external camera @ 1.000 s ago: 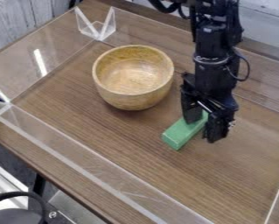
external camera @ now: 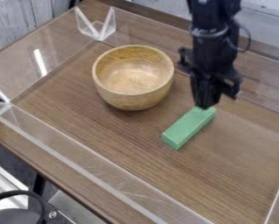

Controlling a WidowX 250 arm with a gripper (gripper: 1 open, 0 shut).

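Observation:
A green rectangular block (external camera: 186, 128) lies diagonally on the wooden table (external camera: 94, 157), right of centre. Above and behind it, my gripper (external camera: 207, 94) hangs raised from the dark arm at the top, clear of the block. Its fingertips are close together, with nothing visible between them.
A large tan bowl (external camera: 132, 79) sits left of my gripper. A small clear V-shaped plastic object (external camera: 97, 24) stands at the back left. A black cable (external camera: 13, 199) lies at the bottom left corner. The front and right of the table are clear.
My gripper has risen and moved back, away from the green block, which is now fully in sight.

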